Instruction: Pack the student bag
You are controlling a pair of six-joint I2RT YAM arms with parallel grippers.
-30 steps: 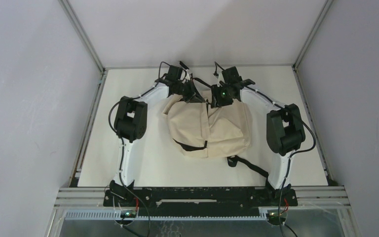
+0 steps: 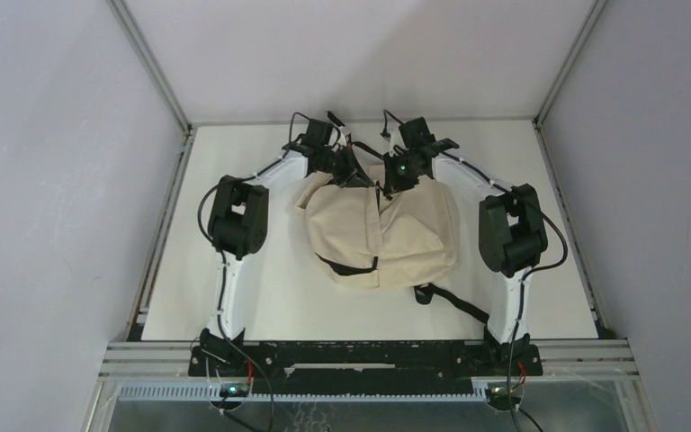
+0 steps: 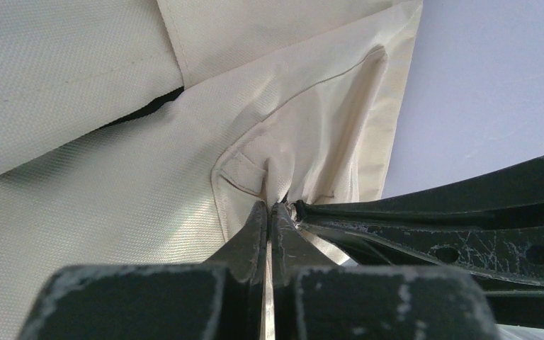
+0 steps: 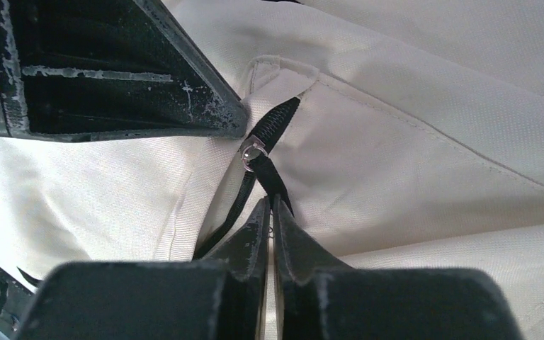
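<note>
A beige cloth bag (image 2: 337,229) with black straps lies on the table. In the left wrist view my left gripper is shut at a fold of the bag's fabric beside a zipper end. In the right wrist view a silver zipper slider (image 4: 253,150) with a black pull tab (image 4: 273,180) sits on a short black zip. My right gripper has its fingertips close together at the pull's end; whether they grip it is hard to tell. The other arm's black housing reaches in just above the slider.
A loose black strap (image 2: 457,301) runs from the bag toward the front right. The white table (image 2: 220,144) is clear on both sides of the bag. Both arms meet closely over the bag's back part.
Over the last second my right arm has shifted slightly left at the bag's zipper. My left arm and the bag look unchanged.
</note>
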